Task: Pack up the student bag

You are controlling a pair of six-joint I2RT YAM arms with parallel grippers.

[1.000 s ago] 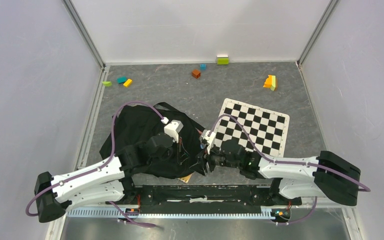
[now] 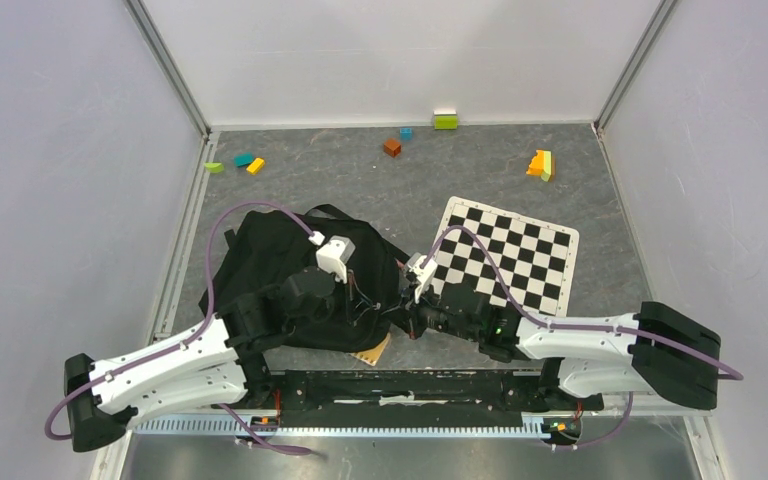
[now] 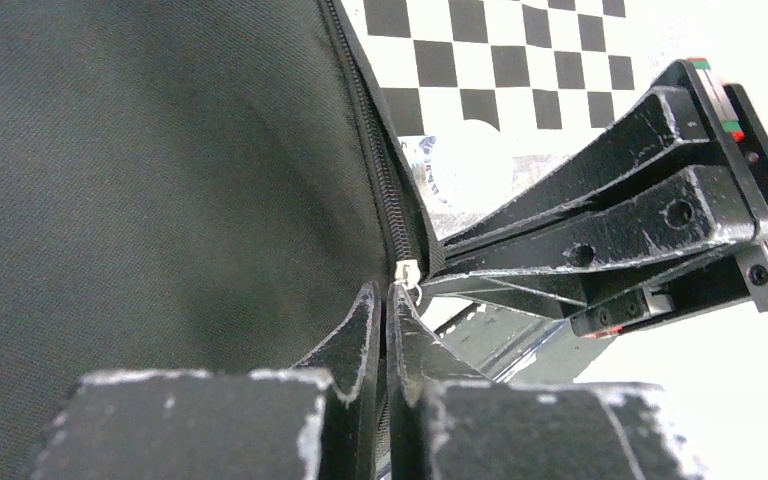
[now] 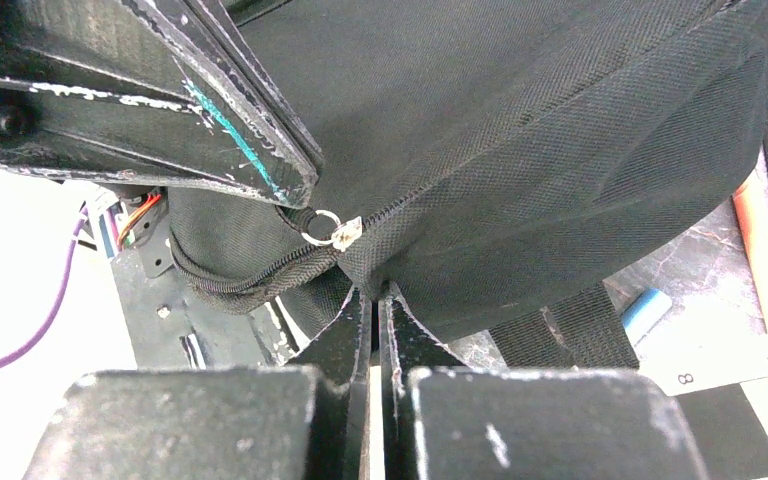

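Observation:
The black bag (image 2: 260,250) lies left of the chessboard, its zipper (image 3: 385,190) running down to a metal pull (image 3: 407,270) with a ring. My left gripper (image 2: 365,308) is shut at the zipper's end, on the pull's tab as far as shows; in the right wrist view a dark loop runs from the ring (image 4: 320,215) to its fingers. My right gripper (image 2: 400,312) is shut, its tips against a fabric fold beside the pull. An orange object (image 4: 755,240) and a blue one (image 4: 645,315) show beside the bag.
The chessboard (image 2: 505,255) lies at right, a wooden piece (image 2: 370,355) at the bag's front edge. Small blocks, among them a red one (image 2: 392,147) and a green one (image 2: 445,121), stand at the back.
My left gripper and arm have shifted slightly left in the top view. The right arm has moved a little too, with its gripper still beside the left one at the bag's edge.

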